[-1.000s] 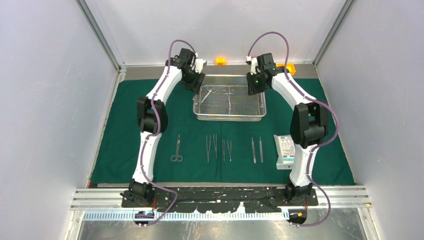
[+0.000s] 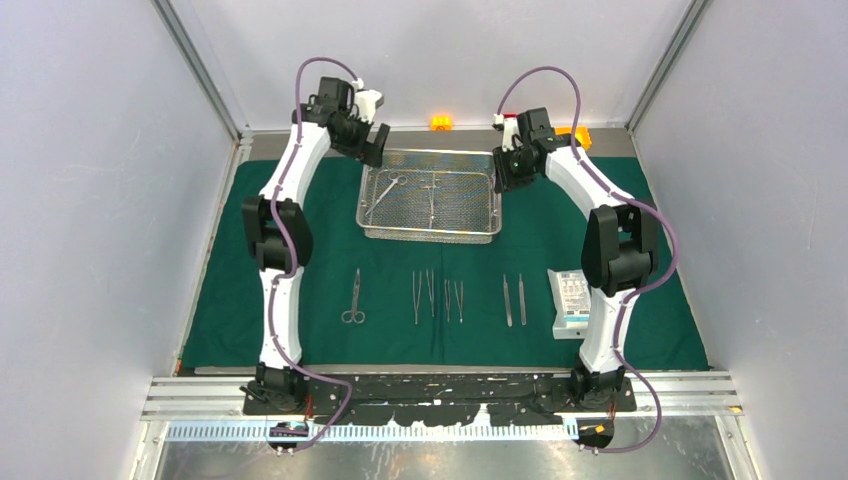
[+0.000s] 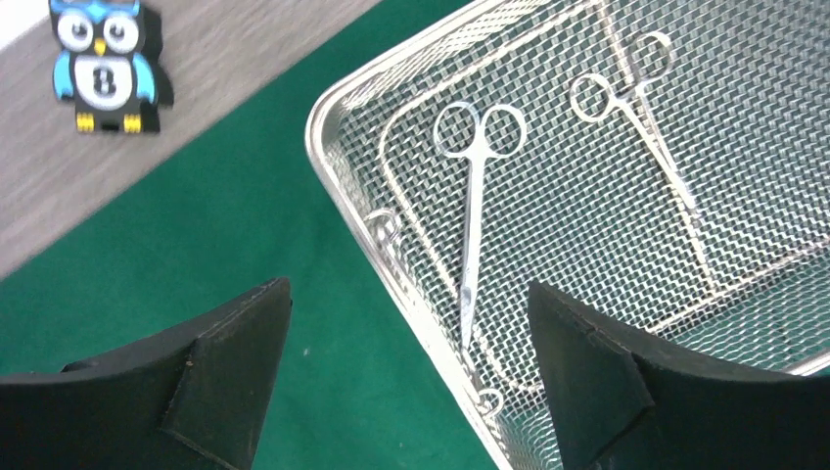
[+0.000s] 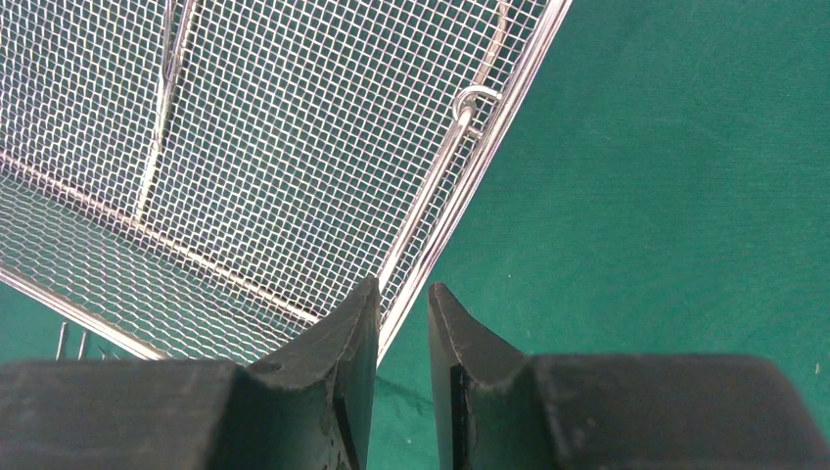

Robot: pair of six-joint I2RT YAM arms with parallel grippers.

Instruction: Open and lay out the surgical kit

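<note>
The wire-mesh basket (image 2: 430,238) lies on the green cloth (image 2: 325,260). Inside are ring-handled scissors-like instruments, one at the left (image 3: 476,196) and one in the middle (image 3: 646,117). My left gripper (image 2: 377,147) is open near the basket's back left corner; in the left wrist view its fingers (image 3: 245,333) are spread wide with nothing held. At the right side, my right gripper stands part open, the basket rim (image 4: 470,186) passing between or beneath its fingertips; contact cannot be told. Scissors (image 2: 355,300), several tweezers (image 2: 417,298) and two slim handles (image 2: 507,300) lie in front.
A white box (image 2: 570,298) lies at the right, beside the right arm. Orange objects (image 2: 440,122) stand along the back edge, and an owl figure (image 3: 106,69) shows there too. Cloth is clear left of the basket.
The basket has slid left with its instruments. My left gripper has moved left too, and back. The right arm has hardly moved; the basket's right side is now near it.
</note>
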